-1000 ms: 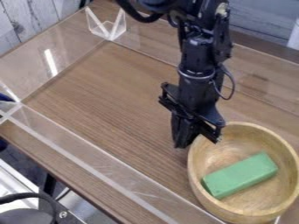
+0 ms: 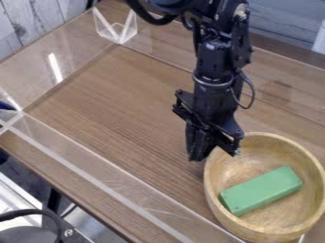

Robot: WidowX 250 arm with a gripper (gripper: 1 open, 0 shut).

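Observation:
My black gripper (image 2: 200,147) points down at the wooden tabletop, just left of and at the upper-left edge of a round tan bowl (image 2: 235,223). Its fingers look shut, with nothing visible between them. A green rectangular block (image 2: 260,190) lies inside the bowl at the lower right.
The wooden table (image 2: 114,104) is clear to the left and behind, with clear plastic edging along its left side. A white angular bracket (image 2: 114,28) stands at the back left, and a pale wooden wall runs along the back.

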